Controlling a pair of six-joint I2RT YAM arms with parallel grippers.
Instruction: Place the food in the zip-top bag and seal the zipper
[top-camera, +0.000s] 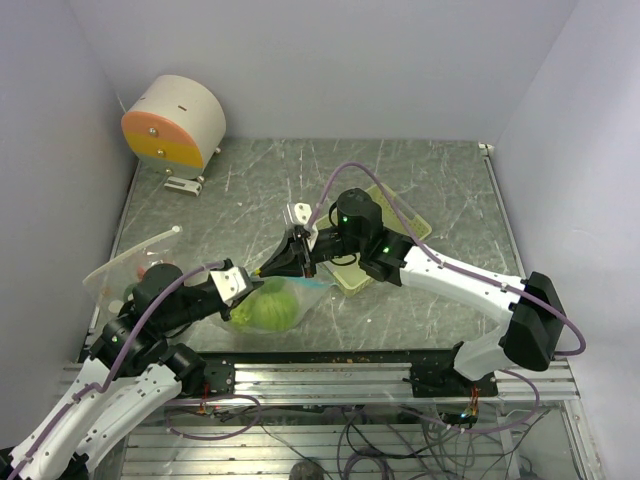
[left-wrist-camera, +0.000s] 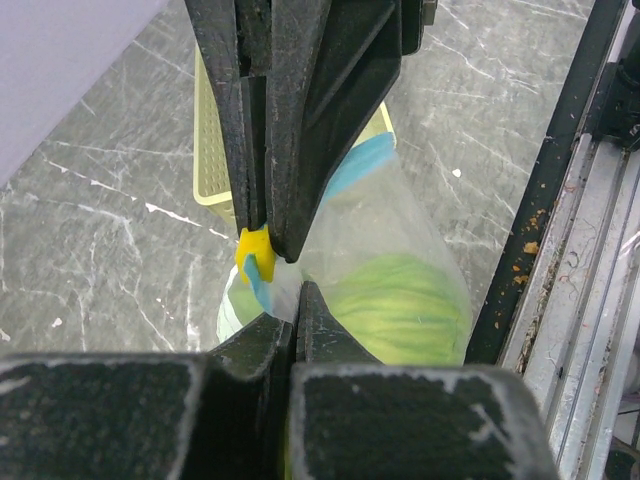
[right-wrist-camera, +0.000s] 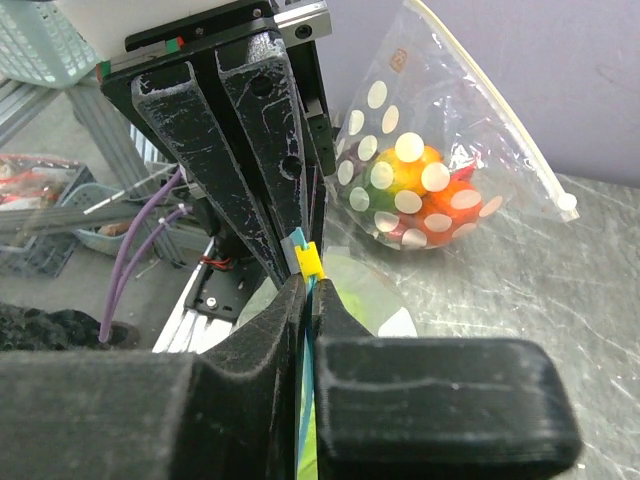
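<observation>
The clear zip top bag (left-wrist-camera: 440, 270) has a blue zip strip (left-wrist-camera: 362, 160) and holds a pale green vegetable, perhaps cabbage (top-camera: 272, 308). My left gripper (top-camera: 256, 283) is shut on the end of the bag's mouth. Right beside it, my right gripper (top-camera: 260, 273) is shut at the same end of the zip. A yellow slider (left-wrist-camera: 257, 250) shows at the right fingertips, with a short blue tail of the strip below it. In the right wrist view the slider (right-wrist-camera: 309, 262) sits just beyond the tips; whether they pinch it cannot be told.
A dotted bag (right-wrist-camera: 410, 170) of colourful produce stands at the left. Behind the right arm lies a yellow-green basket (top-camera: 420, 225). The bread-bin-like box (top-camera: 175, 125) is at the back left. The back right of the table is clear.
</observation>
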